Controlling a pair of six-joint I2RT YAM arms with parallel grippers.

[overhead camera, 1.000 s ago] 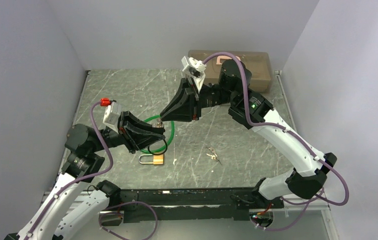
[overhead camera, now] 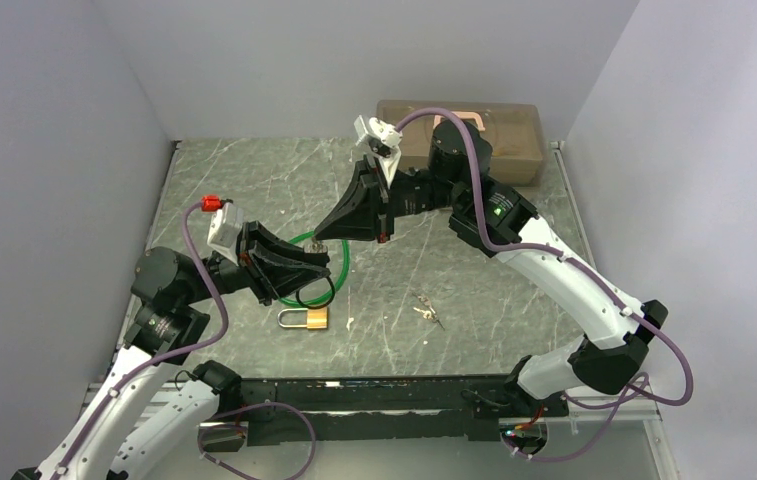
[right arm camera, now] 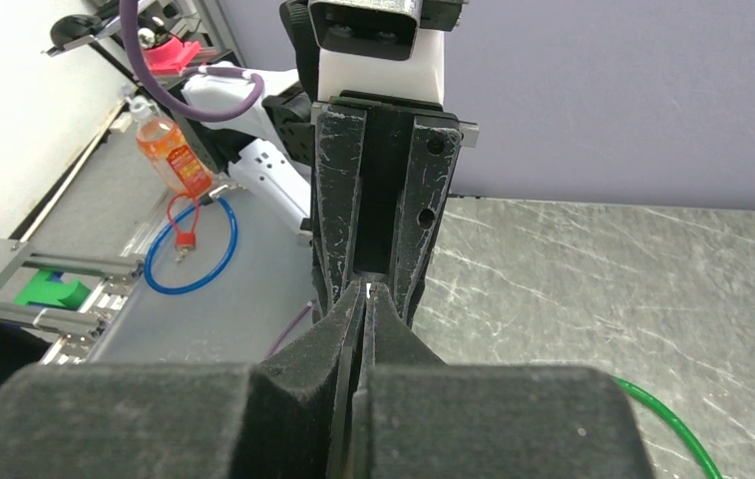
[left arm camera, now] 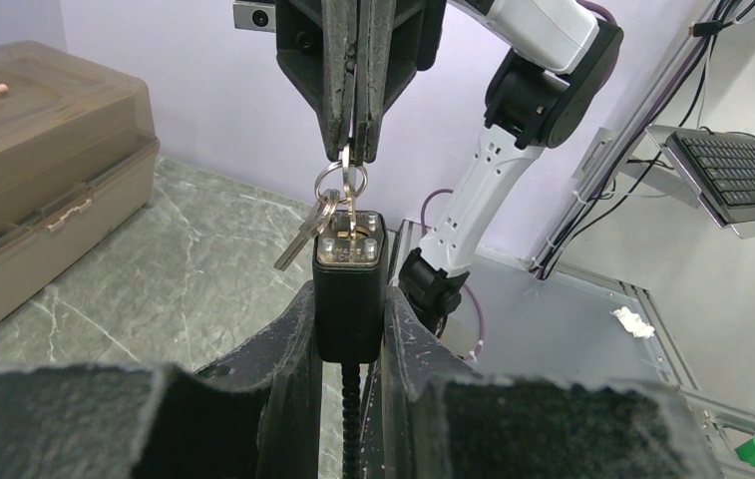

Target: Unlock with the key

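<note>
My left gripper (overhead camera: 316, 262) is shut on a black lock body (left arm camera: 349, 299) with a metal top, held upright in the left wrist view. My right gripper is just above it, shut on a key ring (left arm camera: 321, 180); one key stands down into the lock's top, another key (left arm camera: 298, 239) hangs tilted beside it. In the right wrist view the right fingertips hide the key. A brass padlock (overhead camera: 314, 318) lies on the marble board below, and more keys (overhead camera: 429, 312) lie to its right.
A green cable loop (overhead camera: 345, 260) lies under the grippers. A brown plastic case (overhead camera: 509, 145) stands at the back right. The board (overhead camera: 484, 320) is mostly clear at the front right.
My right gripper and arm have shifted slightly to the left in the top view. The left arm has not visibly moved.
</note>
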